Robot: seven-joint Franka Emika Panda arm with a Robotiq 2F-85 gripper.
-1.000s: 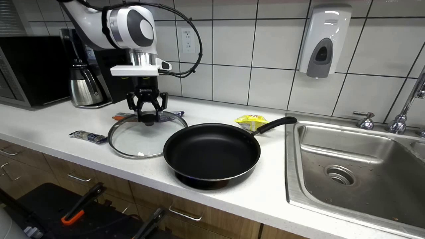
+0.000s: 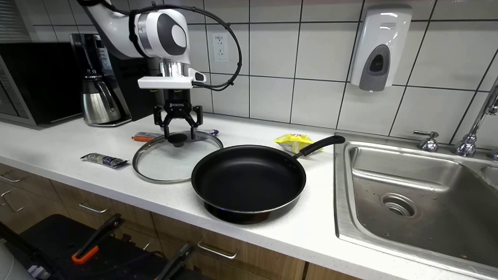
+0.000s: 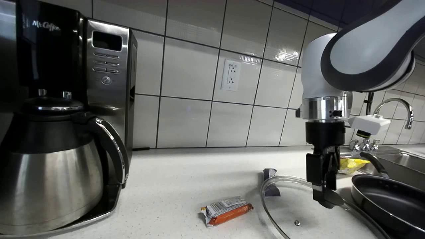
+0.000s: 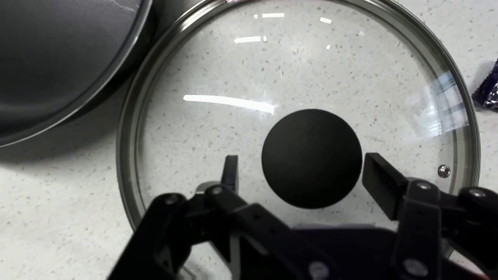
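A round glass lid [image 2: 161,163] with a metal rim and a black knob [image 4: 311,158] lies on the counter, close against the left side of a black frying pan [image 2: 247,179]. My gripper [image 2: 180,135] points straight down over the lid, its fingers on either side of the knob. From the wrist view, the right-hand finger [image 4: 383,182] is right beside the knob's edge, perhaps touching it, while a clear gap separates the left-hand finger [image 4: 230,172] from it. The fingers are partly open, not clamped on the knob.
Wrapped snack bars lie around the lid: a dark one [image 2: 104,160] to the left, an orange one [image 3: 229,211] and a purple one [image 3: 272,183] behind. A yellow bag [image 2: 295,142] sits behind the pan. The coffee maker [image 3: 107,79] stands left, the sink [image 2: 343,196] right.
The arm and gripper have shifted slightly right. The lid has also slid a little to the right, toward the pan; the pan's handle has shifted very slightly.
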